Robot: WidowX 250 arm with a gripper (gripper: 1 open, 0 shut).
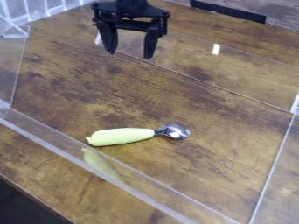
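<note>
My black gripper (128, 44) hangs over the back of the wooden surface, top centre, its two fingers spread apart with nothing seen between them. A spoon with a pale yellow-green handle (121, 136) and a shiny metal bowl (176, 130) lies on the wood in the lower middle, well away from the gripper.
Clear plastic walls (274, 168) edge the wooden work area (163, 87) on the left, front, right and back. A dark area shows at the bottom left corner. The middle of the wood is clear except for the spoon.
</note>
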